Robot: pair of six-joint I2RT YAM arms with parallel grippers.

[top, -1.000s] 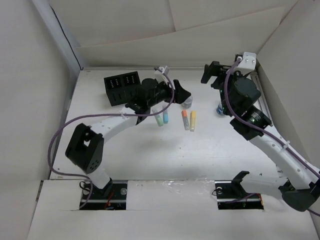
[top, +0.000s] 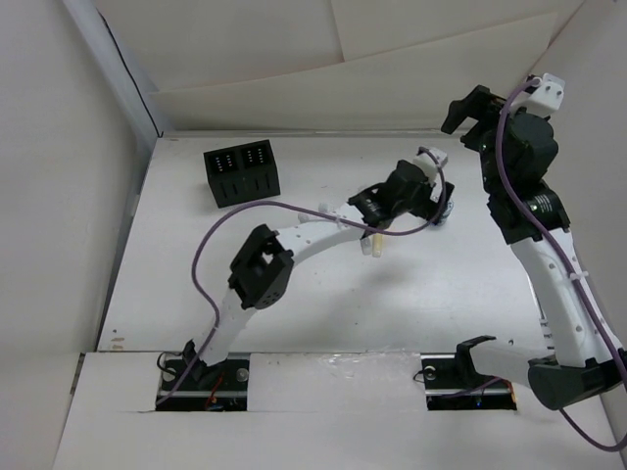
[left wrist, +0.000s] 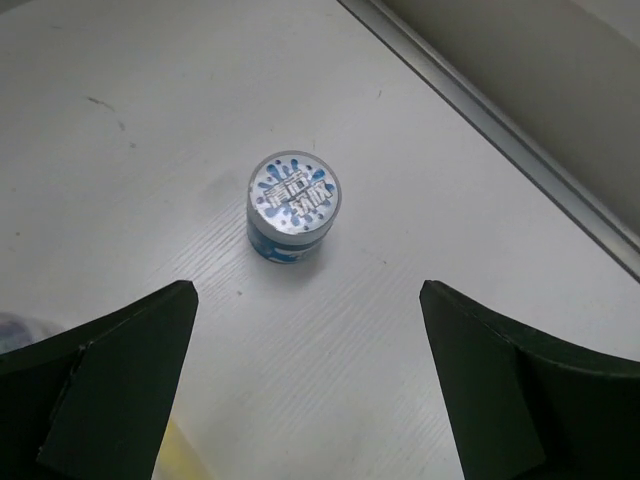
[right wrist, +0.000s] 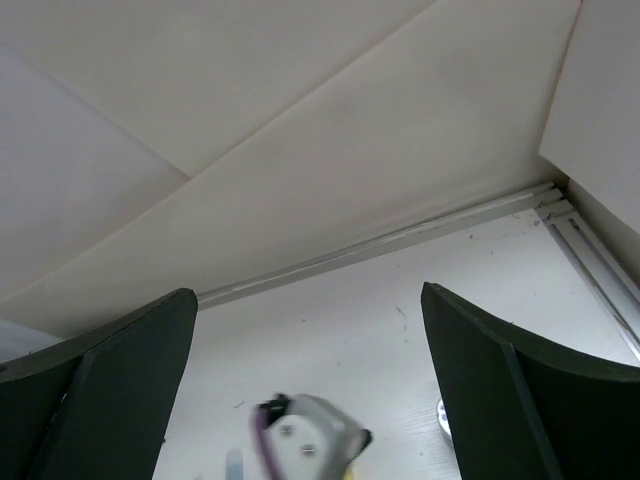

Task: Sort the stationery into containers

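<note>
A round tub with a blue splash-patterned lid [left wrist: 294, 195] stands on the white table, between the open fingers of my left gripper as seen in its wrist view, with empty air between them. From above, my left gripper [top: 431, 186] hangs over that tub and partly hides it. A yellow stick [top: 377, 245] lies below the left arm. My right gripper [top: 488, 116] is raised at the back right, open and empty. A black compartmented container [top: 242, 178] stands at the back left.
The table's front half [top: 343, 313] is clear. Walls and a metal rail border the back and right side. Other small items near the middle are mostly hidden under the left arm.
My left gripper has moved rightward, from the middle items to over the tub on the right. My right arm has shifted right, toward the side wall.
</note>
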